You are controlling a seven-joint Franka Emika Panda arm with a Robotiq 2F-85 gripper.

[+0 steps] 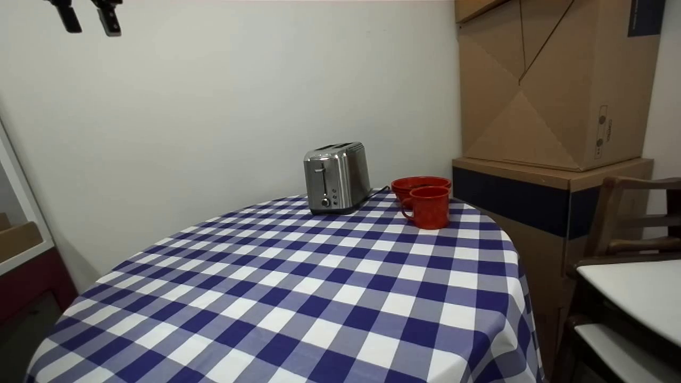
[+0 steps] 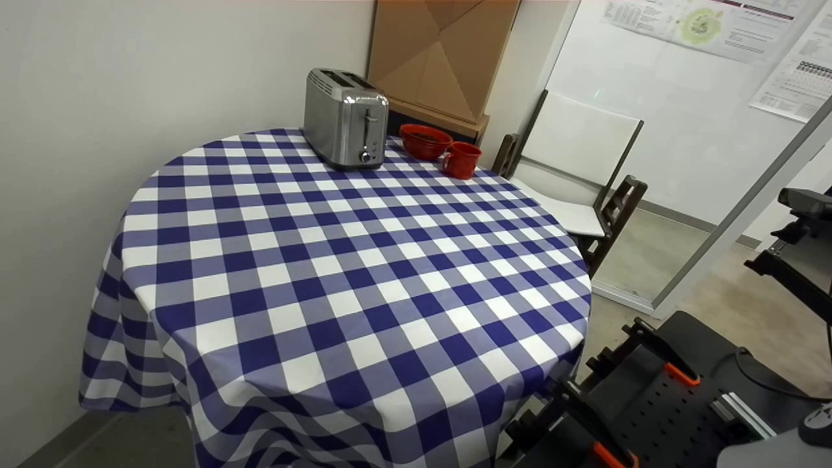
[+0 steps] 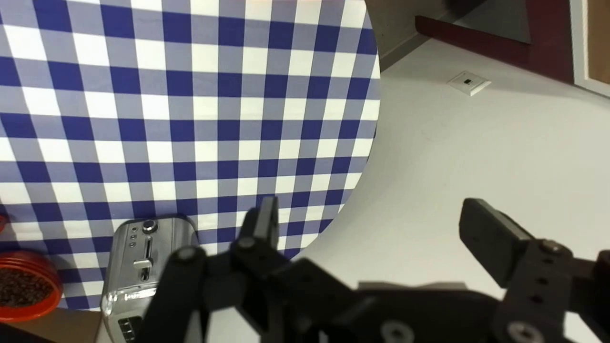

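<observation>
High at the upper left of exterior view 1, above the table, hangs my gripper (image 1: 92, 31), its two dark fingers apart. In the wrist view the gripper is wide open with wall, cloth and the toaster behind it. A silver toaster (image 1: 338, 178) stands at the back of the table near the wall. To its right is a red mug (image 1: 429, 208), upright, partly covering a red bowl (image 1: 408, 185) behind it. Dark, grainy contents (image 3: 22, 287) show inside the bowl in the wrist view. My gripper is well away from all of them.
A blue-and-white checked cloth (image 2: 312, 265) covers the table, whose middle and front are bare. Cardboard boxes (image 1: 523, 96) are stacked behind the right side. A white chair (image 2: 573, 156) stands beyond the table, and a wall runs along the back.
</observation>
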